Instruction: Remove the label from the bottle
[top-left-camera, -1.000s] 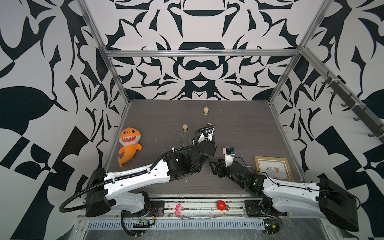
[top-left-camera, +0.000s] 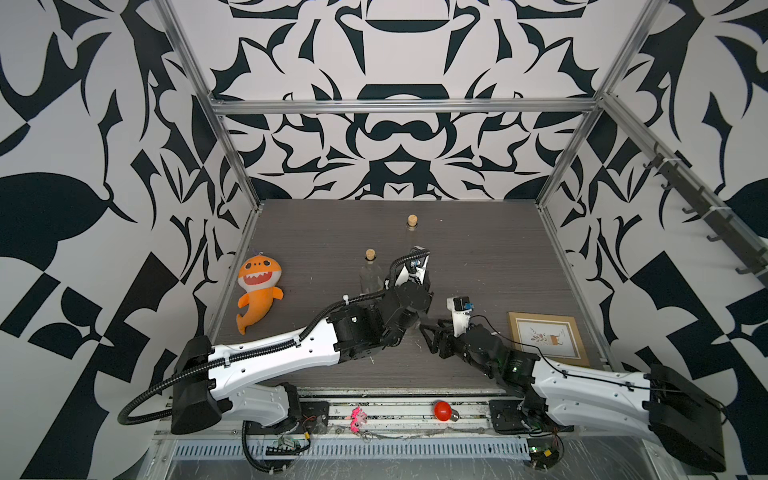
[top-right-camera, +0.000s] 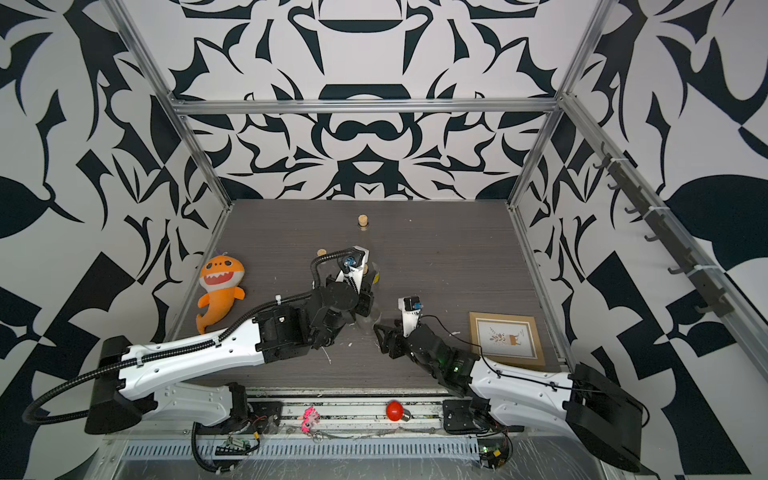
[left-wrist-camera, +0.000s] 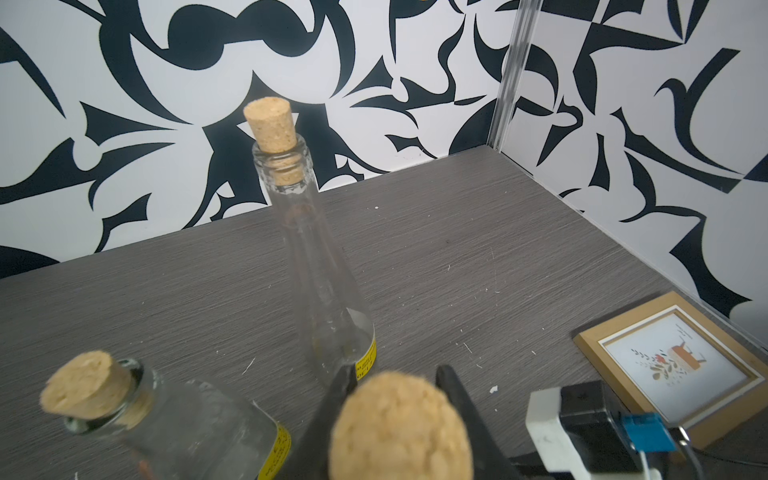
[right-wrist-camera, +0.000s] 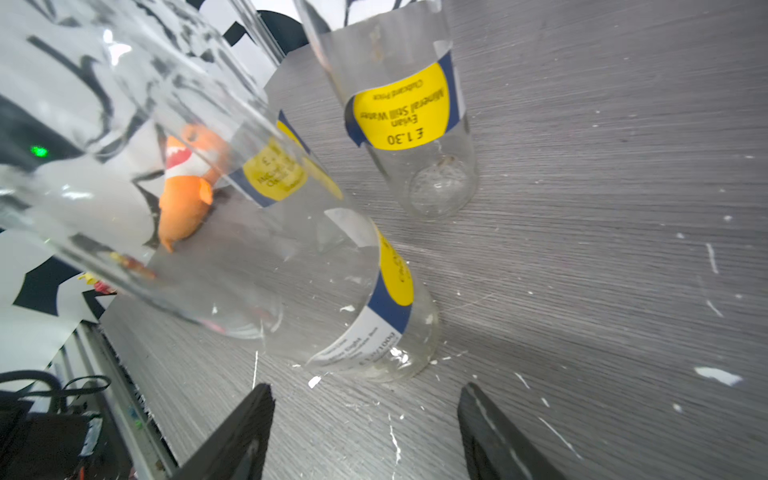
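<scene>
My left gripper is shut on the corked top of a glass bottle, whose yellow, blue and white label wraps its lower body; the cork fills the bottom of the left wrist view. My right gripper is open near that bottle's base, with nothing between its fingers. Two other corked bottles stand on the table, one to the left (top-left-camera: 370, 276) and one farther back (left-wrist-camera: 316, 264), each with a yellow label.
An orange shark toy (top-left-camera: 257, 292) lies at the left edge of the table. A framed picture (top-left-camera: 544, 336) lies at the right front. The table's back right is clear. A red ball (top-left-camera: 442, 410) and a pink item (top-left-camera: 357, 418) sit on the front rail.
My right arm has shifted slightly, its gripper a little right and down in the top left view. The left arm looks unchanged.
</scene>
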